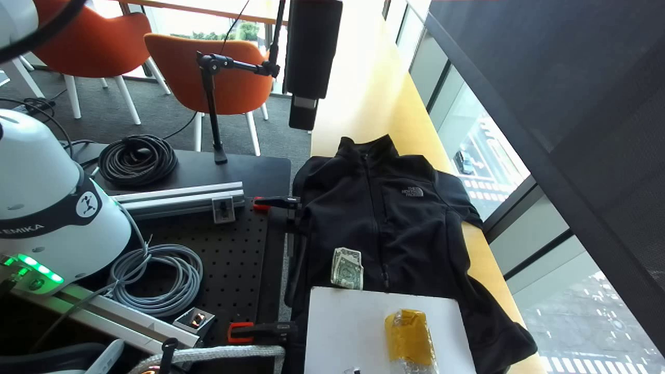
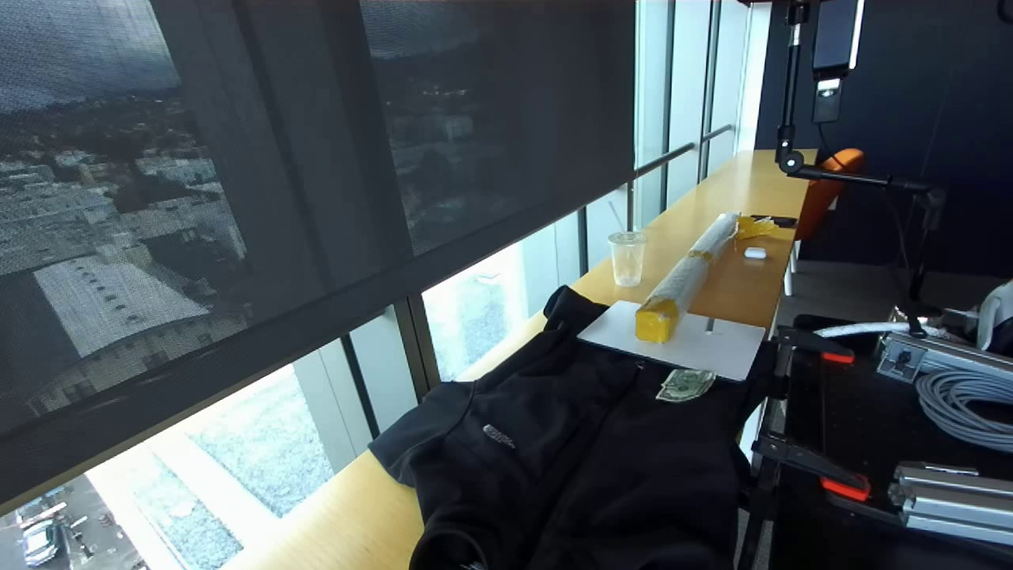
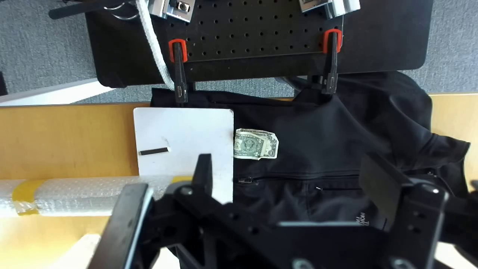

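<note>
In the wrist view my gripper stands open, its two black fingers wide apart and nothing held between them. Beneath it a black zip jacket [image 3: 309, 130] is spread over the wooden table. A folded dollar bill [image 3: 256, 144] lies on the jacket, against the edge of a white board [image 3: 179, 125]. Exterior view 1 also shows the bill [image 1: 347, 269] and the jacket [image 1: 405, 224], with the collar at the far end. The gripper is outside both exterior views.
A bubble-wrapped roll [image 2: 685, 285] with yellow tape rests partly on the board. To the left of it in exterior view 2 stands a clear plastic cup [image 2: 627, 258]. Black clamps [image 3: 180, 74] with red tips sit along the table's inner edge. Coiled grey cable [image 1: 159, 280] lies near the robot base.
</note>
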